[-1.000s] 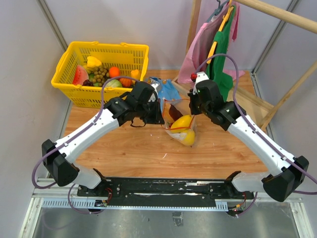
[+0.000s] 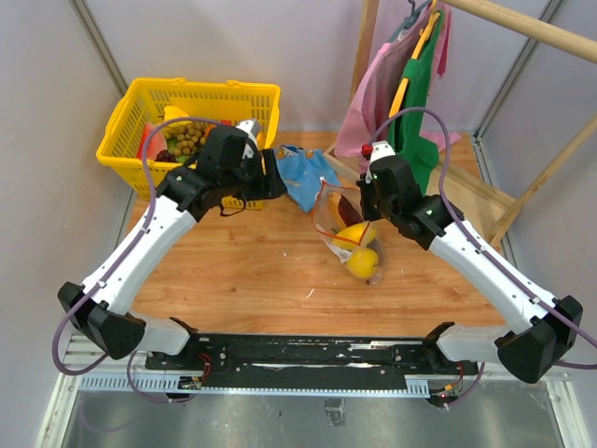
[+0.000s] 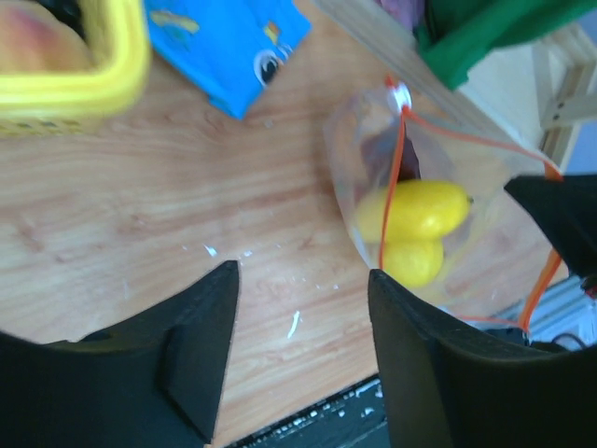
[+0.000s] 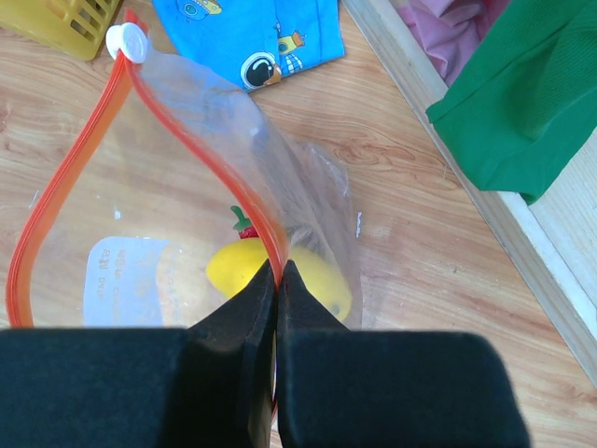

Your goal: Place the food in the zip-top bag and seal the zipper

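A clear bag with an orange-red zip rim (image 4: 191, 140) and a white slider (image 4: 133, 41) hangs with its mouth spread. Inside lie a yellow mango-like fruit (image 3: 424, 211), a second yellow fruit (image 2: 363, 262) and a dark red item (image 2: 348, 211). My right gripper is shut on the bag's rim, whose orange edge runs between its fingertips. My left gripper stands open to the left of the bag, apart from it, with bare table showing between its fingers.
At the back left a yellow basket (image 2: 114, 140) holds more play food. A blue printed cloth (image 2: 307, 175) lies behind the bag. Pink and green clothes (image 2: 410, 140) hang from a wooden rack at the right. The front-left table is clear.
My left gripper has moved away from the bag's left rim, up and to the left toward the basket, and opened. The bag's lower part has swung slightly right; my right arm has barely moved.
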